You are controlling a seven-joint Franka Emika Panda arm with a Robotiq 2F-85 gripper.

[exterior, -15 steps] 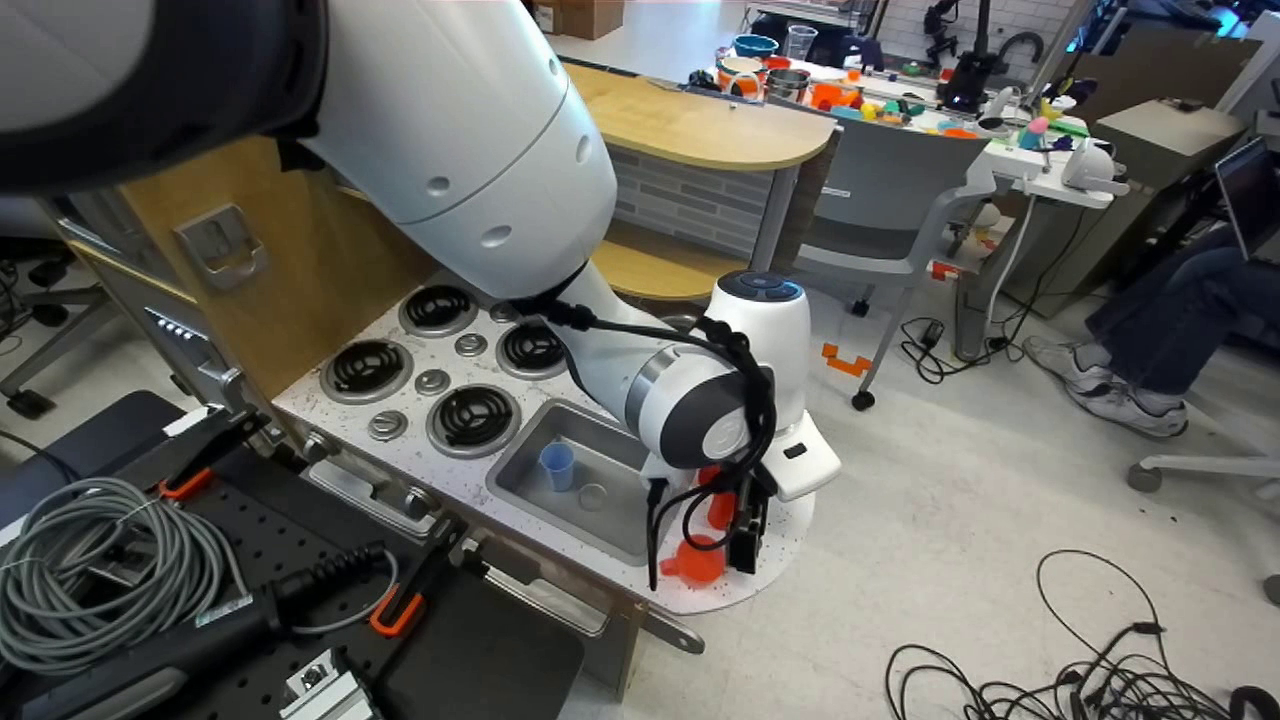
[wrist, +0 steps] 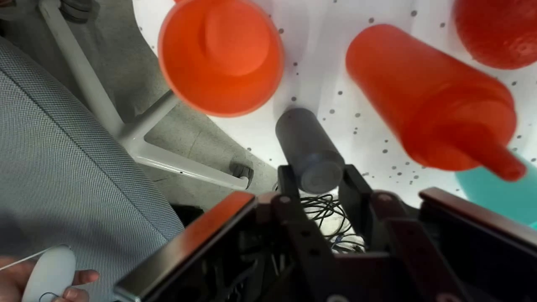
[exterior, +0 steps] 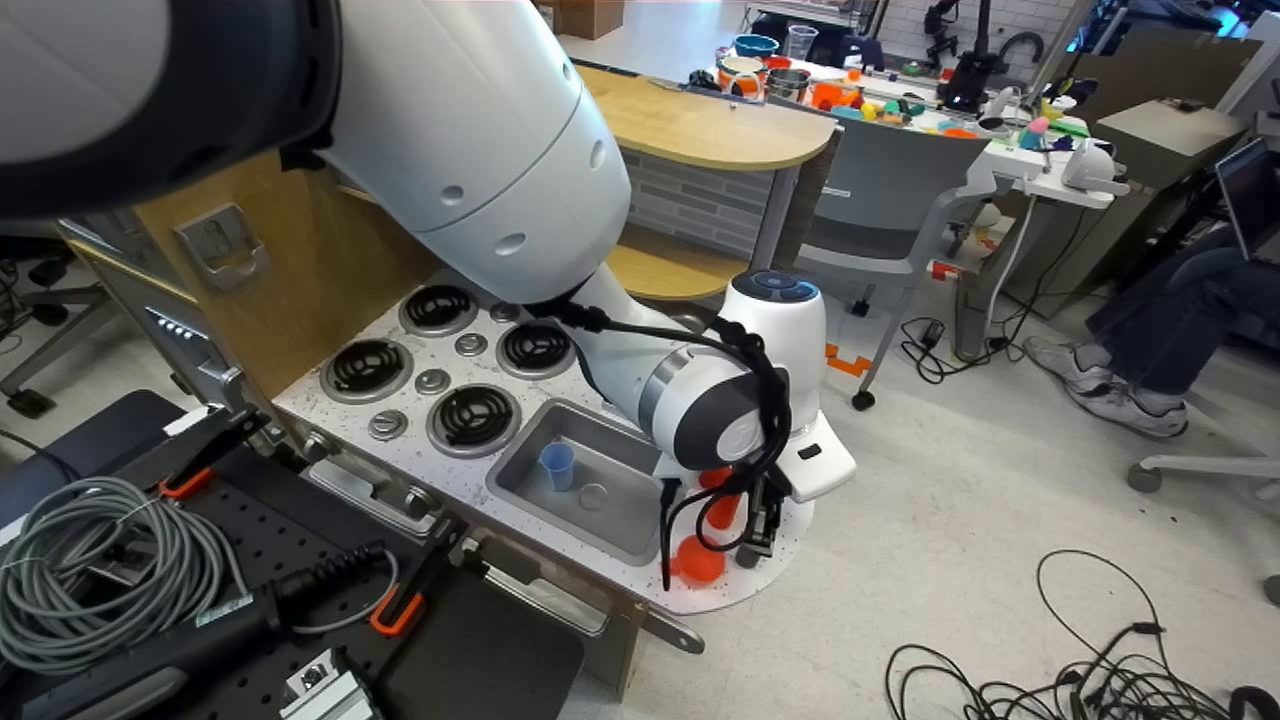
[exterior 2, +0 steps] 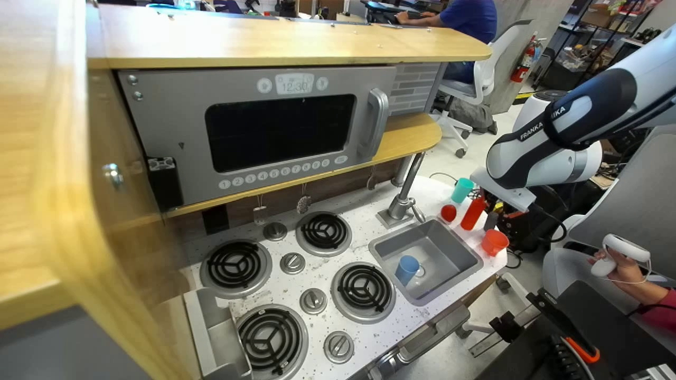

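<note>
A small dark grey cylinder (wrist: 308, 138) is near the rounded edge of the speckled white counter. My gripper is shut on its upper end, one black finger (wrist: 288, 182) at each side. In exterior view 2 the grey cylinder (exterior 2: 491, 220) shows between a red bottle (exterior 2: 473, 214) and an orange cup (exterior 2: 495, 241). The arm's hand partly covers the gripper (exterior: 761, 528) in exterior view 1, where the cylinder's (exterior: 747, 557) lower part peeks out beneath it. Whether its base touches the counter is hard to tell.
Close by are a red ball-like item (exterior 2: 448, 212) and a teal cup (exterior 2: 462, 190). The grey sink (exterior 2: 437, 253) holds a blue cup (exterior 2: 406, 269). A faucet (exterior 2: 400, 203) rises behind the sink. Beyond the counter's rounded edge lies open floor.
In exterior view 1 my hand and gripper have shifted a little to the right in the picture. The grey cylinder's lower part now shows below the gripper. The blue cup has not moved.
</note>
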